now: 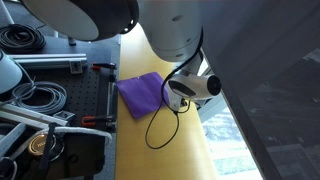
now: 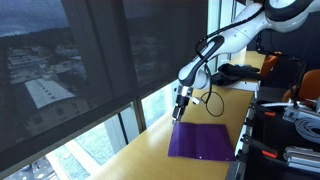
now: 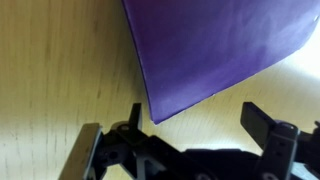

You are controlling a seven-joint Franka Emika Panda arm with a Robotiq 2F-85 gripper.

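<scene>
A purple cloth (image 2: 203, 142) lies flat on the wooden table. Its near corner fills the middle of the wrist view, where the purple cloth (image 3: 205, 50) points down toward my gripper. The dark fingers stand wide apart, one at lower left and one at lower right, with the cloth's corner ahead of the gap and nothing held. In the second exterior view my gripper (image 2: 178, 116) hangs by the cloth's far edge on the window side. The first exterior view shows the purple cloth (image 1: 143, 95) partly hidden by the arm.
A dark case or cart with coiled cables (image 1: 40, 97) stands along one side of the table. Dark window blinds (image 2: 70, 70) run along the other side. Bare table (image 2: 125, 160) is free beside the cloth.
</scene>
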